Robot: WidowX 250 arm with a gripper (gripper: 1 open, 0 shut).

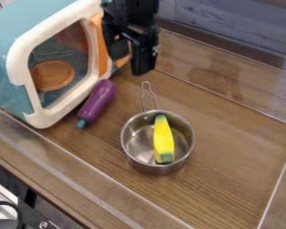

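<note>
My black gripper (131,49) is raised at the top, beside the toy oven's orange-edged door, open with nothing seen between its fingers. A metal pot (140,154) with a wire handle stands on the wooden counter, a yellow corn-like toy (164,136) with green ends lying in it. A purple eggplant toy (97,100) lies beside the oven, left of the pot.
The light blue and white toy oven (17,72) fills the upper left, a round orange piece (53,76) inside. The counter (229,143) is clear to the right. A grey wall stands behind; the counter's front edge is lower left.
</note>
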